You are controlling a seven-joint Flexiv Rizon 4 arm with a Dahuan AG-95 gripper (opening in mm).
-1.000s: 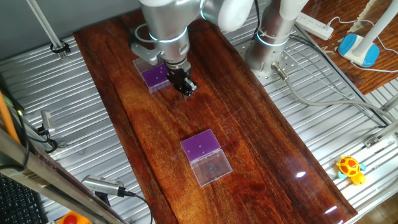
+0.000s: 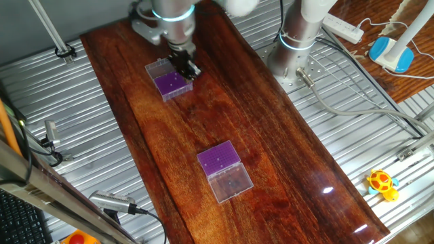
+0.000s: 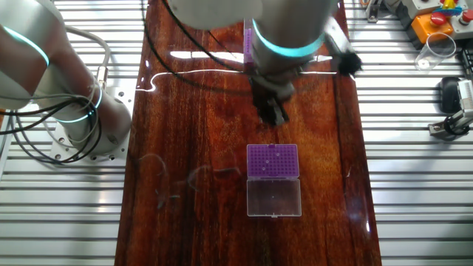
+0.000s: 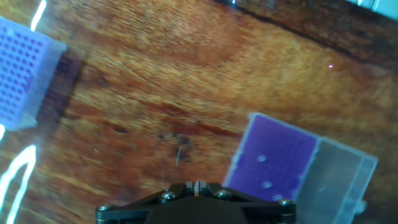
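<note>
Two purple racks in clear boxes with opened lids lie on the wooden table. The far rack (image 2: 170, 84) shows in exterior view 1, partly covered by the arm. My gripper (image 2: 192, 70) hangs above and beside that box, apart from it. The other rack (image 2: 218, 158), its clear lid (image 3: 274, 198) folded open, lies nearer the middle; a few pale dots mark its top. In the wrist view my gripper looks shut, its tips together; nothing clear shows between them. One rack (image 4: 277, 155) is right of the tips, another (image 4: 22, 71) at the left edge.
Bare wood (image 2: 183, 125) separates the two boxes. My arm's base (image 2: 291, 57) stands at the table's edge with cables beside it. A toy turtle (image 2: 382, 181) and a camera (image 2: 112, 202) sit off the table on the slatted metal surface.
Over the last second my arm has swung toward the far box, up and left in exterior view 1. Both boxes have stayed in place.
</note>
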